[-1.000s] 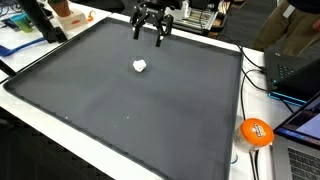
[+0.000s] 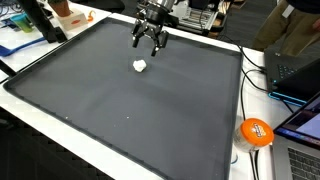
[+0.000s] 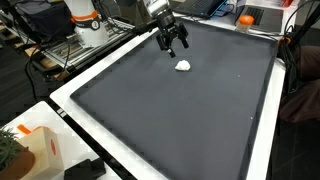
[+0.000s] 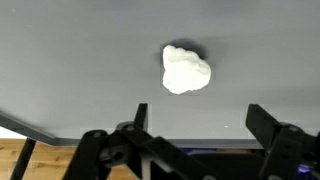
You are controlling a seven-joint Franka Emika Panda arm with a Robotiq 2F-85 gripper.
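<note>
A small crumpled white object [image 2: 139,65] lies on the dark grey board [image 2: 120,110], close to its far edge in exterior view 1. In the wrist view the white object [image 4: 185,70] sits a little above the image centre, ahead of the fingertips and apart from them. My gripper [image 2: 149,43] is open above the board, just beyond the object, with nothing between its fingers. From exterior view 2, the gripper [image 3: 172,49] appears slightly behind and left of the white object [image 3: 182,66].
An orange-topped container [image 2: 254,133] stands outside the board on the right, near a laptop [image 2: 295,85] and cables. Raised edges border the board, and the rest of its surface is bare.
My gripper has come slightly lower and nearer to the white object, still open. The white object has stayed in place.
</note>
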